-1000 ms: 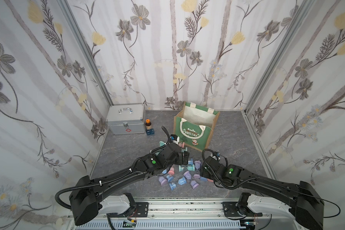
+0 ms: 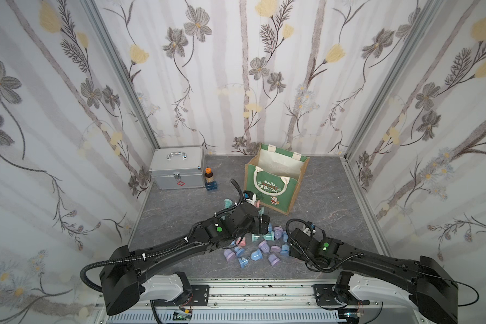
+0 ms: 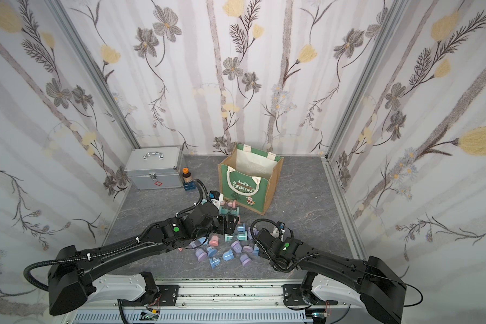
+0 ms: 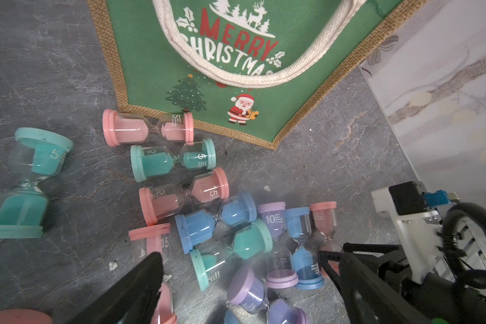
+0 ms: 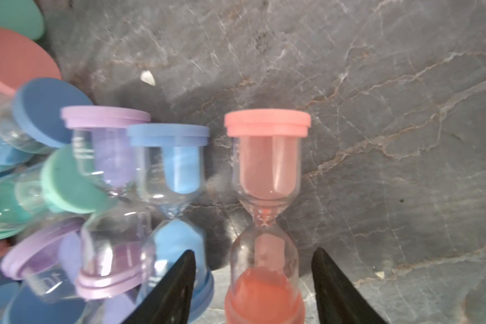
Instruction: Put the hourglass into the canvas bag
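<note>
The green canvas bag with white handles stands upright behind a spread of hourglasses in pink, teal, blue and purple. My left gripper hangs open over that spread, in front of the bag, with hourglasses below its fingers. At the spread's right end, my right gripper is low, its fingers apart on either side of the lower bulb of a pink hourglass; contact cannot be told. A blue hourglass and a purple one stand close to its left. A larger teal hourglass is at the left in the left wrist view.
A silver case and a small brown bottle with an orange cap stand at the back left. The table is clear right of the bag. Walls enclose the back and sides.
My right gripper has shifted slightly to the right and down toward the front. My left gripper has moved slightly right and toward the front. The bag is unchanged.
</note>
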